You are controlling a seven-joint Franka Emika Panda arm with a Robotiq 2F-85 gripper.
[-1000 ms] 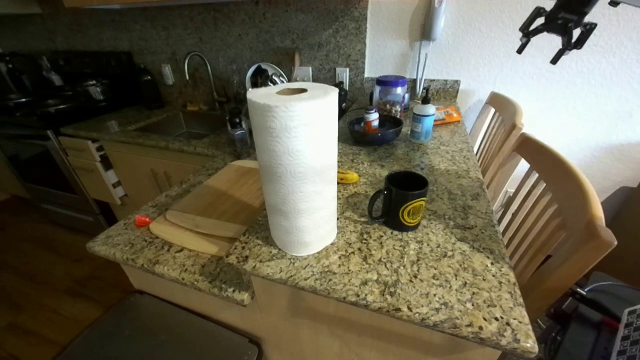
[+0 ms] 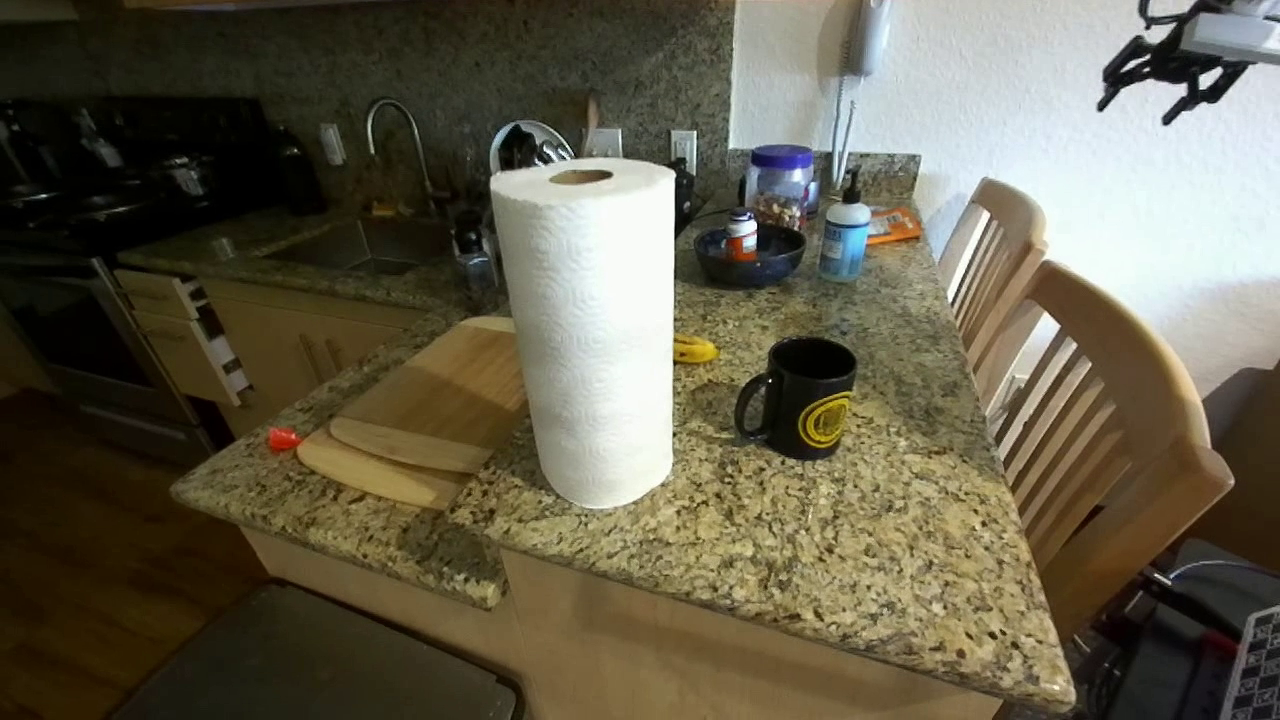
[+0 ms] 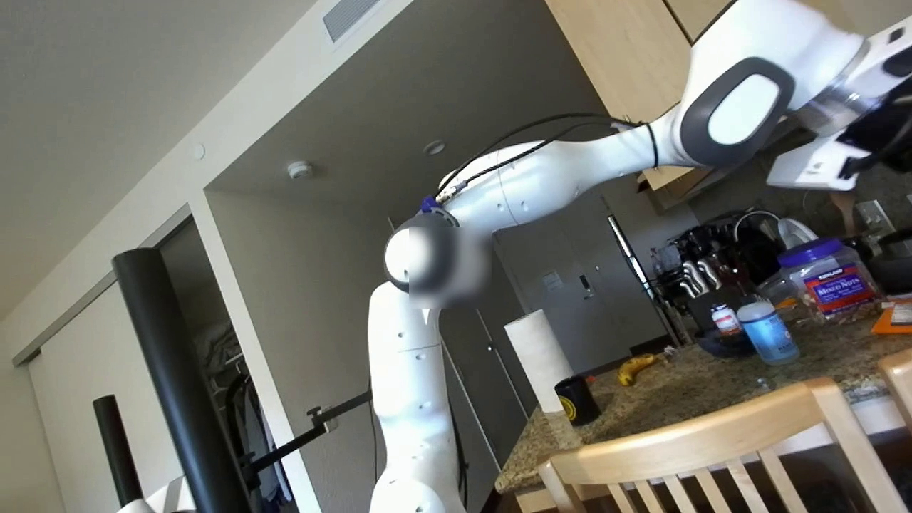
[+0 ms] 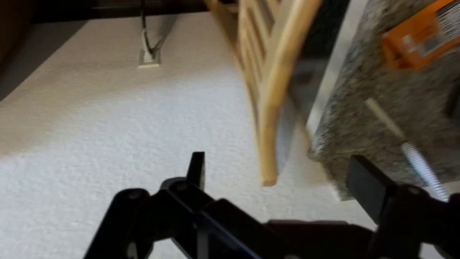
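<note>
My gripper (image 2: 1134, 110) hangs open high at the right, in front of the white wall and above the chairs, with nothing between its fingers. From the wrist view, the open gripper looks down past a chair back toward the wall. On the granite counter (image 2: 912, 528) a paper towel roll (image 2: 594, 348) stands upright. Right of it sits a black mug (image 2: 786, 402) with a yellow emblem, its handle to the left. A banana (image 2: 693, 349) is partly hidden behind the roll; the whole banana (image 3: 637, 368) shows in exterior view 2.
Toward the back stand a dark bowl (image 2: 750, 266) holding a small bottle (image 2: 740, 236), a blue pump bottle (image 2: 845, 234), and a nut jar (image 2: 780, 188). An orange packet (image 2: 894, 226) lies beside them. Wooden chairs (image 2: 1092, 384) line the right edge. The counter's front right is clear.
My gripper has shifted to the right in exterior view 1, remaining open. Objects on the counter have stayed in place.
</note>
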